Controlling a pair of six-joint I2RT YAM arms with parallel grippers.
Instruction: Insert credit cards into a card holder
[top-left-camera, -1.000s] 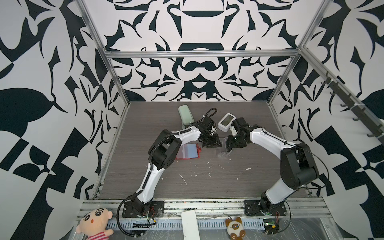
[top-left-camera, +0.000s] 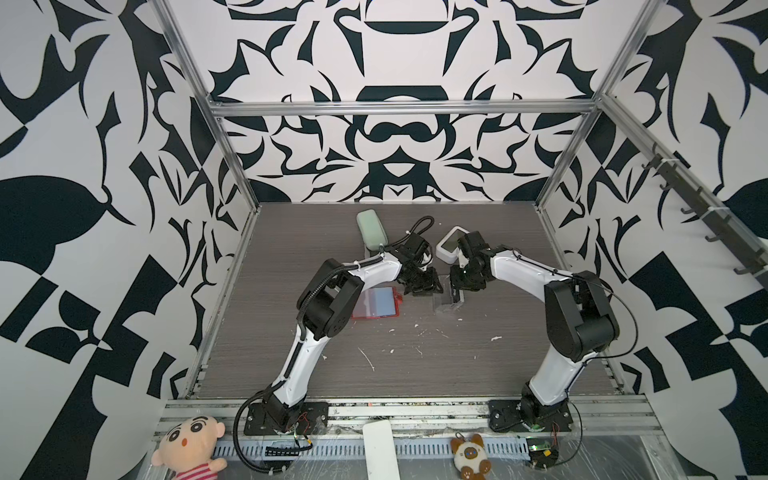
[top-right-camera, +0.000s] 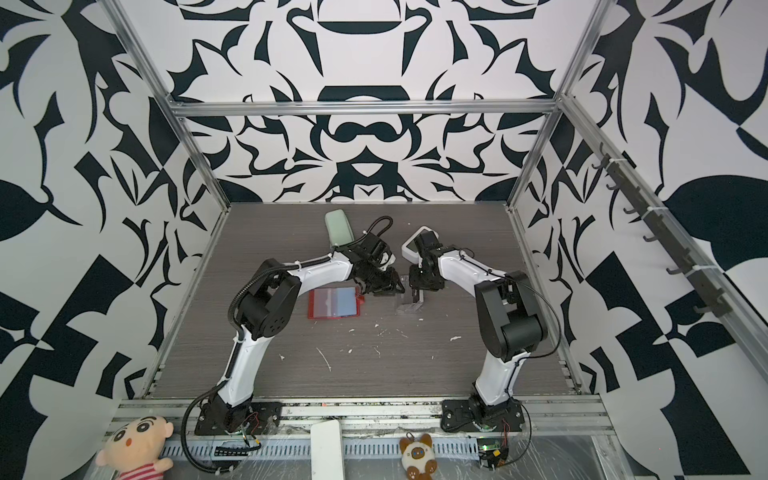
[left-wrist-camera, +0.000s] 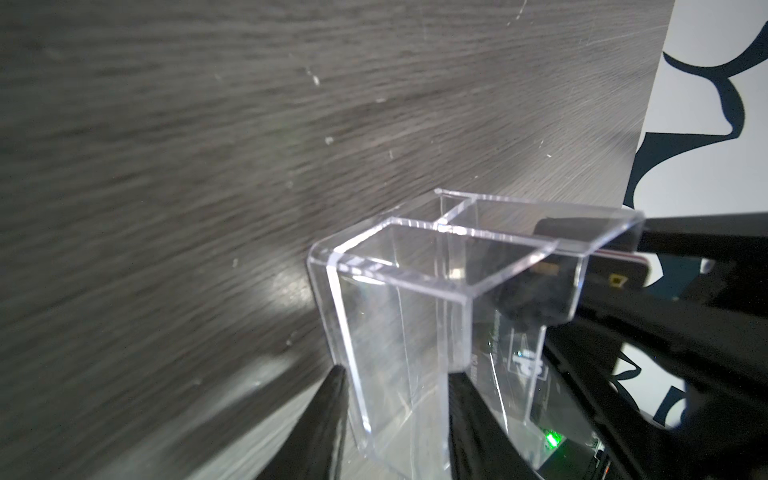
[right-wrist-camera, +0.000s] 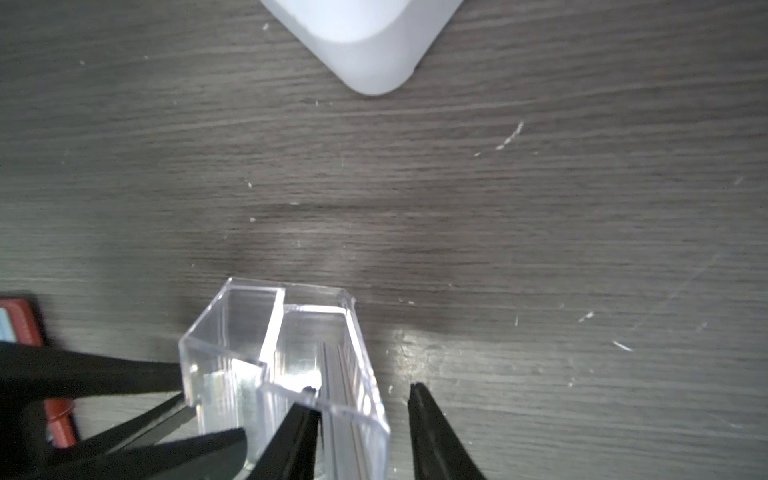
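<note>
A clear two-compartment card holder (right-wrist-camera: 232, 320) stands on the table between my grippers. In the left wrist view my left gripper is open around its near part, a finger on either side of a clear wall section. My right gripper is part open at the holder's right side, one fingertip over the compartment where thin card edges (right-wrist-camera: 340, 368) show, the other outside the wall. In the top left view a dark card shows in the holder beneath the right gripper (top-left-camera: 468, 280); how far it sits inside is hard to tell.
A red-edged tray with blue cards (top-left-camera: 382, 302) lies left of the holder. A green case (top-left-camera: 371, 228) and a white device (top-left-camera: 452, 240) stand behind. The front of the table is clear apart from small scraps.
My right arm has moved left and slightly up in the top left view, bringing its gripper over the holder's right part. The left arm has stayed still.
</note>
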